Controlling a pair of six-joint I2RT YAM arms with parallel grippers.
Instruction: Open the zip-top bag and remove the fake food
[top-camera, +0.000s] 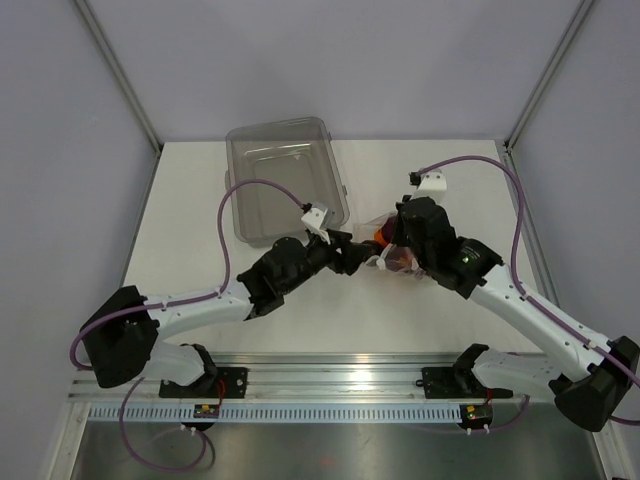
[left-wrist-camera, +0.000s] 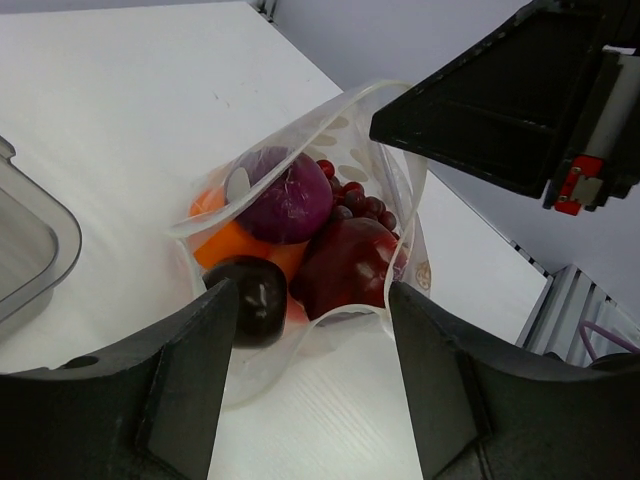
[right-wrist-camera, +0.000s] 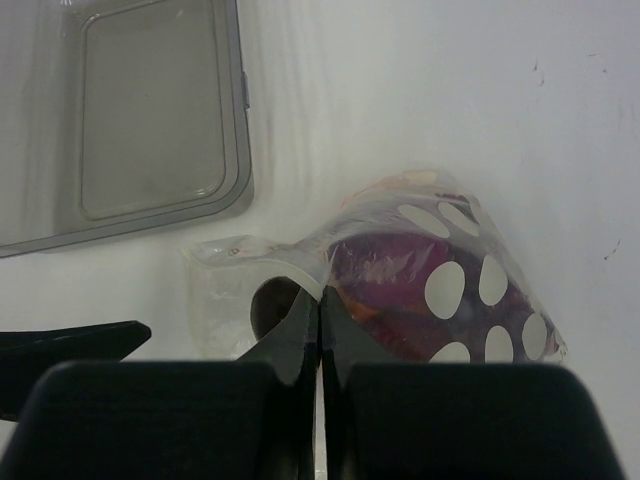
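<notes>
The clear zip top bag (left-wrist-camera: 405, 170) lies with its mouth facing my left gripper, showing a purple onion (left-wrist-camera: 285, 200), a red fruit (left-wrist-camera: 345, 265), a dark round piece (left-wrist-camera: 245, 305), orange pieces and red grapes (left-wrist-camera: 365, 205). My left gripper is part open at the mouth, fingers either side of it. My right gripper is shut on the rim of the bag, holding it up, as the right wrist view shows.
A grey plastic tray (top-camera: 285, 175) stands at the back left, beside the bag. The left and front of the white table (top-camera: 190, 220) are otherwise clear.
</notes>
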